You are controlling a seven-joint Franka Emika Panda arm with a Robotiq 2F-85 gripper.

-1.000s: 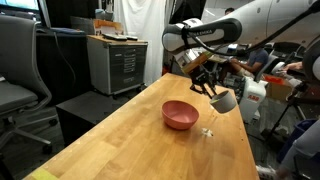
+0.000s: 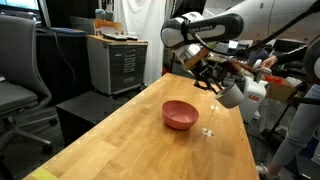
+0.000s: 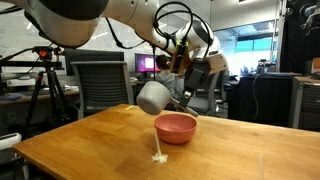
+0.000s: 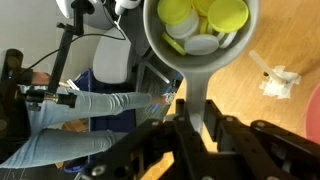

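Note:
A grey pot (image 2: 230, 97) with a handle hangs above the right part of the wooden table, tilted. My gripper is shut on its grey handle (image 4: 196, 95). In the wrist view several yellow-green round pieces (image 4: 227, 14) lie inside the pot, with white ones among them. A red bowl (image 2: 180, 115) stands on the table beside and below the pot. Exterior view 2 has the pot (image 3: 154, 97) to the left of the bowl (image 3: 176, 122), apart from it and higher. Only the bowl's edge enters the wrist view.
Small white scraps (image 3: 158, 157) lie on the table near the bowl. Most of the long wooden tabletop (image 2: 120, 140) is clear. Office chairs and a dark cabinet (image 2: 115, 65) stand beyond it. In the wrist view, a person's jeans-clad legs (image 4: 60, 115) show at the left.
Over the last second the pot has shifted slightly right and up in exterior view 1, its tilt changing a little. The bowl has stayed put.

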